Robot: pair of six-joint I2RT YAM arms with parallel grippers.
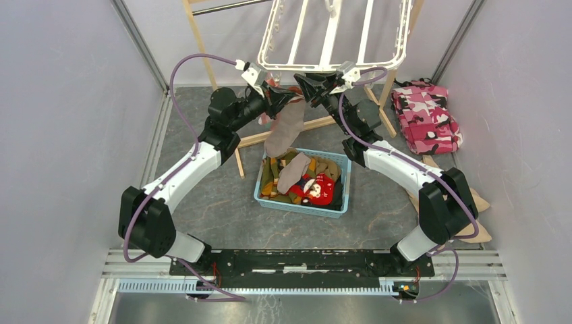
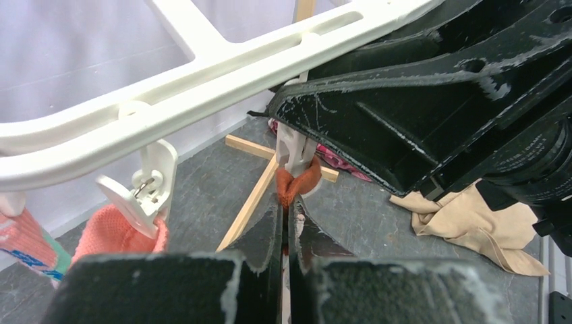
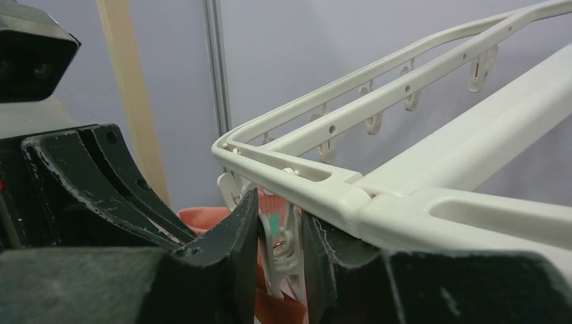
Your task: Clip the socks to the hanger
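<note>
Along its near rail the white hanger point(image 1: 300, 67) carries several clips. A grey-brown sock point(image 1: 286, 128) with an orange-brown cuff hangs beneath that rail. My left gripper is shut on the sock's cuff, just under a white clip point(image 2: 294, 148). Around that same clip's upper part my right gripper is shut. In the right wrist view the clip's lower ends meet the orange cuff point(image 3: 278, 307); how deep the cuff sits between them cannot be told. One pink sock point(image 2: 118, 229) hangs in the neighbouring clip.
Below the hanger a light blue basket point(image 1: 300, 209) holds several folded socks. A pink camouflage bag point(image 1: 425, 118) lies at the back right. Wooden stand legs point(image 1: 253, 140) reach the floor near the arms. Open floor lies left of the basket.
</note>
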